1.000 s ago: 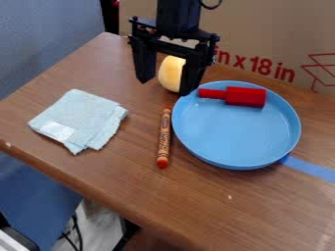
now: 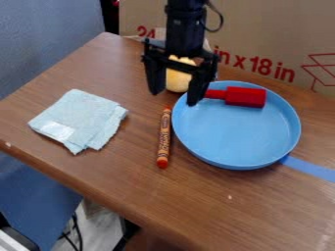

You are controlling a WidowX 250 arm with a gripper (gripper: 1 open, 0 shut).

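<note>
The black gripper (image 2: 175, 76) hangs open over the back of the table, its two fingers spread above the left edge of a blue plate (image 2: 236, 137). Behind it is a yellow object (image 2: 181, 80), partly hidden. A red object (image 2: 244, 96) lies on the back of the plate. An orange, crayon-like stick (image 2: 164, 138) lies left of the plate. A folded pale blue cloth (image 2: 78, 121) lies at the left.
A cardboard box (image 2: 275, 44) stands behind the table. A blue tape strip (image 2: 309, 169) runs right of the plate. The wooden table's front (image 2: 222, 211) is clear.
The gripper has shifted slightly right, and its fingers appear a little closer together than a second ago. The objects on the table have not visibly moved.
</note>
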